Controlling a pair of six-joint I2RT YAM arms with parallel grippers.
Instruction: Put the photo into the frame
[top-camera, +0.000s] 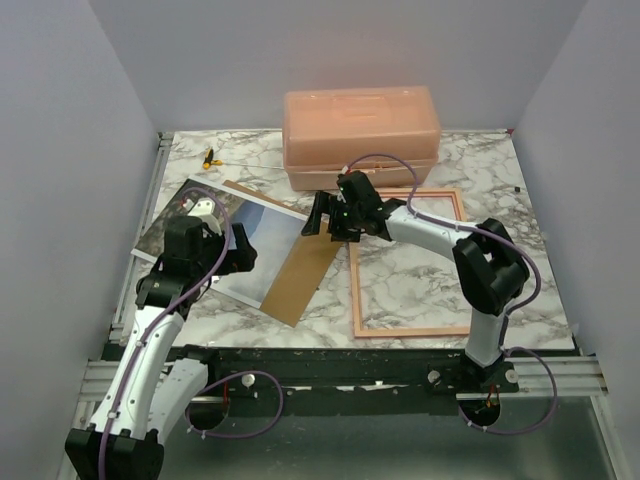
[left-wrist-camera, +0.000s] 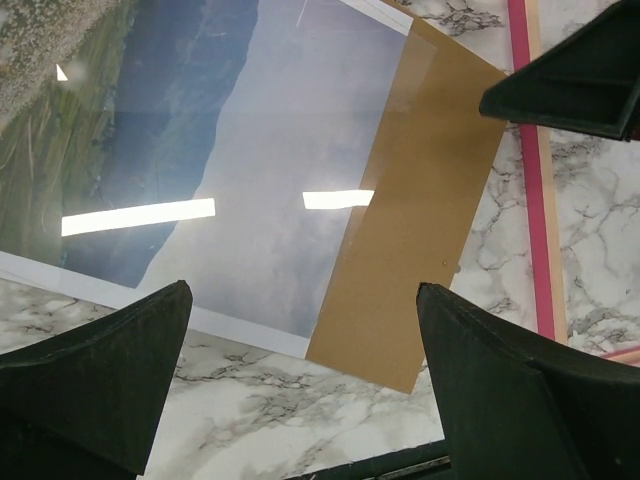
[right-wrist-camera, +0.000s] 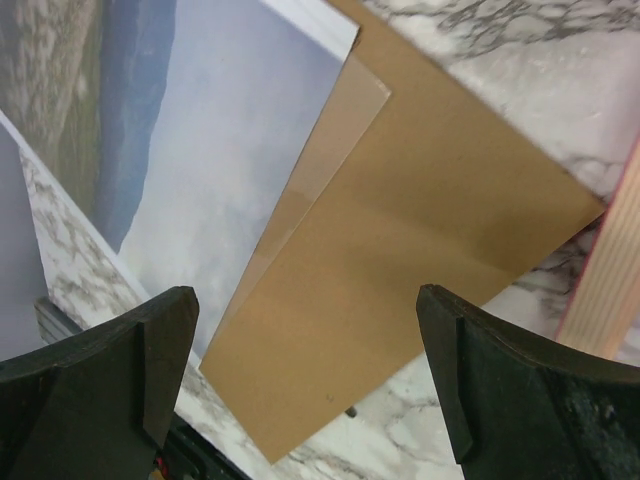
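Note:
The photo (left-wrist-camera: 260, 150) lies flat on the left of the table, partly over a brown backing board (top-camera: 300, 277). Above the photo hovers my left gripper, open with nothing between its fingers. My right gripper is open and empty over the board's right part, near the frame's left side. The wooden frame (top-camera: 356, 300) lies to the right with bare marble inside, its upper part partly hidden by my right arm in the top view.
A closed pink case (top-camera: 361, 120) stands at the back. A yellow-handled tool (top-camera: 210, 160) lies at the back left. Marble is clear along the far right.

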